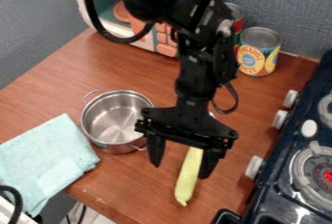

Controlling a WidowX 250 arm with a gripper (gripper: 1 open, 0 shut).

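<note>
My gripper (183,152) is a black two-fingered tool hanging over the wooden table, fingers spread apart and pointing down, with part of a vegetable visible between them at this angle. A pale yellow-green long vegetable (187,181) lies on the table beneath and just below it, its upper end hidden by the gripper. A steel pot (112,116) sits to the gripper's left.
A light blue towel (39,160) lies at the lower left. A black stove (298,184) fills the right side. Cans (258,53) and a teal-and-white toy microwave (150,36) stand at the back. The table's middle left is open.
</note>
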